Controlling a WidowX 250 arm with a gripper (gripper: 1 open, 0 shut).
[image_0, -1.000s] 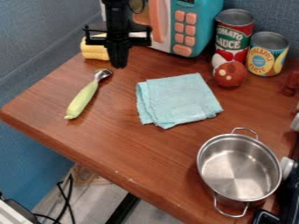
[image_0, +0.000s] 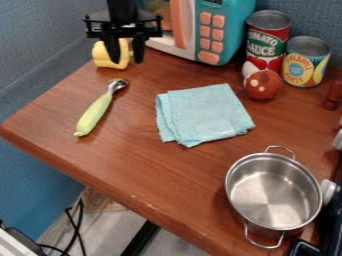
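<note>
My black gripper (image_0: 120, 42) is at the top left, over a yellow cylindrical object (image_0: 104, 55) near the back edge of the wooden table (image_0: 120, 150); whether its fingers touch that object or are open is hard to tell. A pale green-handled utensil with a metal head (image_0: 94, 115) lies in front of it. A folded light blue cloth (image_0: 201, 115) lies in the middle.
A turquoise toy microwave (image_0: 214, 30), tomato sauce can (image_0: 265, 40), yellow-label can (image_0: 305, 62) and tomato (image_0: 262, 86) stand at the back. A steel pot (image_0: 273, 190) sits at the front right.
My gripper has moved left, from right of the yellow object to over it. The objects on the table look unmoved.
</note>
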